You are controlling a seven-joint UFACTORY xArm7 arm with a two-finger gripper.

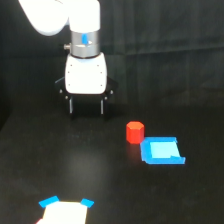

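A red block (135, 132) sits on the dark table, just beyond and to the left of a pale square outlined in blue tape (164, 150). My gripper (87, 108) is at the back left, to the left of the block and apart from it. Its fingers are spread wide and I see nothing between them. The fingertips are dark against the dark background, so their height over the table is hard to judge.
At the front left edge lies a second pale patch (64, 214) with blue tape at its corners, partly cut off by the frame. A black curtain (160, 50) closes off the back. Most of the table is bare.
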